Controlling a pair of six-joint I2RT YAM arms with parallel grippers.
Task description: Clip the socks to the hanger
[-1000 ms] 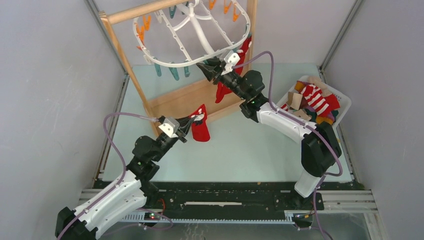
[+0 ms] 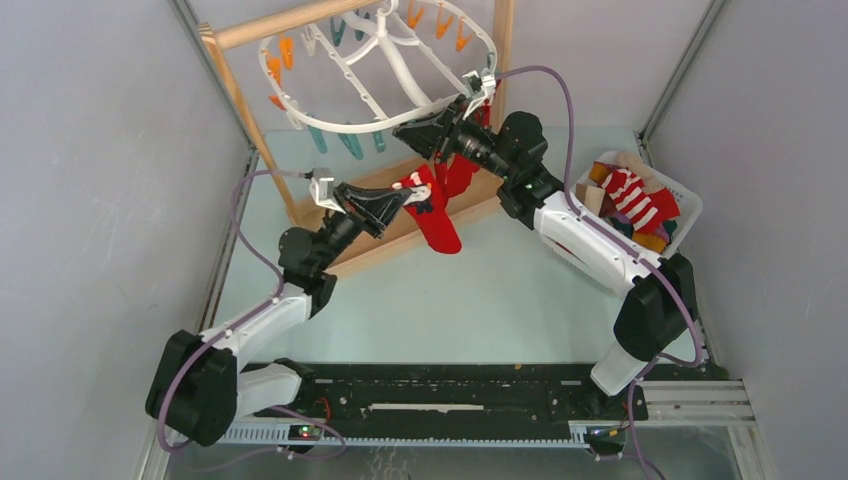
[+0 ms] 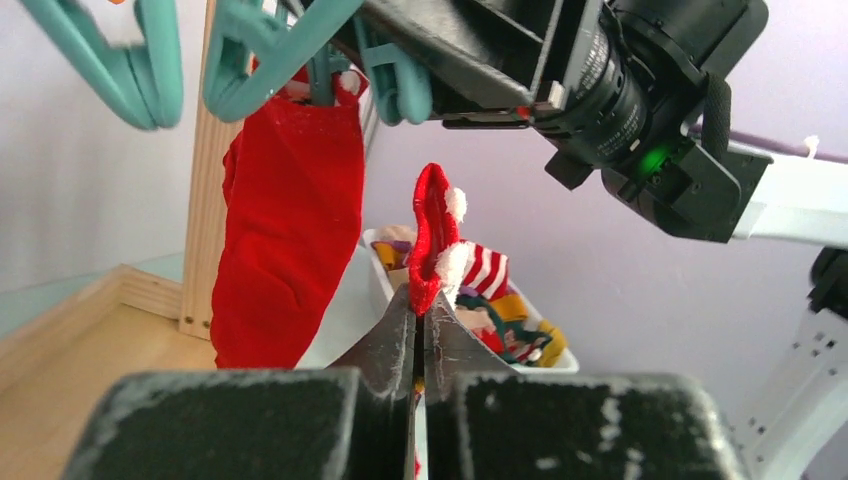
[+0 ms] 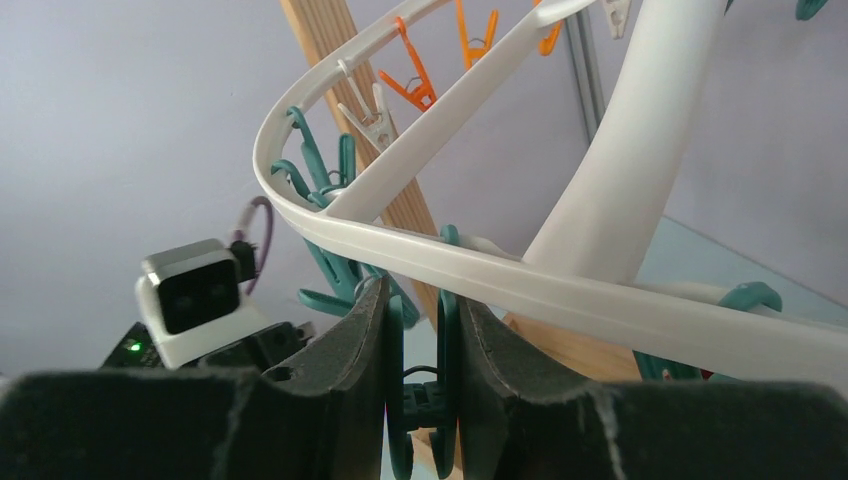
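Note:
A red sock [image 2: 437, 226] with a white-patterned cuff dangles from my left gripper [image 2: 402, 195], which is shut on the cuff. The cuff [image 3: 432, 240] sticks up from between its fingertips in the left wrist view. The white hanger [image 2: 352, 128] is above, with teal, orange and white clips around it. My right gripper is at the hanger's front rim, shut on a teal clip [image 4: 448, 345]; whether that clip's mouth is spread cannot be told. Another red sock [image 3: 290, 225] hangs from a teal clip, behind the right gripper in the top view. The held sock is below the right gripper, apart from the hanger.
A wooden frame [image 2: 246, 95] supports the hanger and stands on a wooden base. At the right, a white basket [image 2: 690, 205] holds several socks. Free table [image 2: 480, 310] lies in front of the frame. Teal clips [image 3: 160, 60] hang near the left gripper.
My left gripper has moved up and back with the red sock, towards the hanger. The right gripper has shifted only slightly at the rim, and the hanger has swayed a little.

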